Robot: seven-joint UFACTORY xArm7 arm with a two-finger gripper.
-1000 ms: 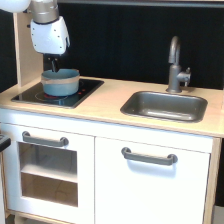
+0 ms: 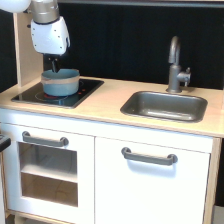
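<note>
A blue-grey pot [image 2: 60, 84] stands upright on the black stovetop [image 2: 92, 88] at the left of the toy kitchen. My gripper [image 2: 53, 68] points down from above at the pot's rear left rim. Its white housing [image 2: 49, 35] shows clearly, but the fingers are small and dark against the black backdrop. Whether they touch the rim, and whether they are open or shut, does not show.
On the right, a steel sink [image 2: 165, 96] is let into the wooden counter [image 2: 110, 112], with a grey faucet [image 2: 176, 68] behind it. The counter between stove and sink is bare. Handles [image 2: 150, 156] stick out from the cabinet doors below.
</note>
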